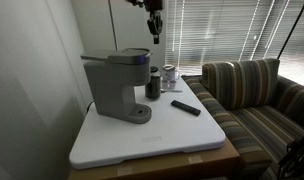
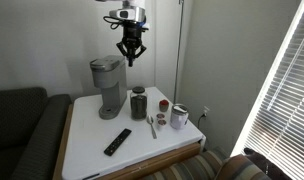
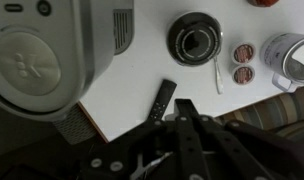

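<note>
My gripper [image 1: 156, 40] hangs in the air above the table, higher than the coffee maker, with its fingers together. Nothing shows between them. In the second exterior view the gripper [image 2: 130, 63] is just right of the grey coffee maker [image 2: 110, 85]. From the wrist, the gripper points down at the white table beside a black remote [image 3: 163, 100]. A dark-lidded jar [image 3: 195, 40] lies ahead of the fingers, and the coffee maker's top [image 3: 37, 55] fills the left.
On the white table [image 2: 87, 140] are a spoon [image 2: 152, 128], a metal mug [image 2: 179, 117], two small pods and a red-topped container [image 2: 164, 105]. In exterior view 1 the table's front is bare. A striped armchair [image 1: 242, 85] stands beside it.
</note>
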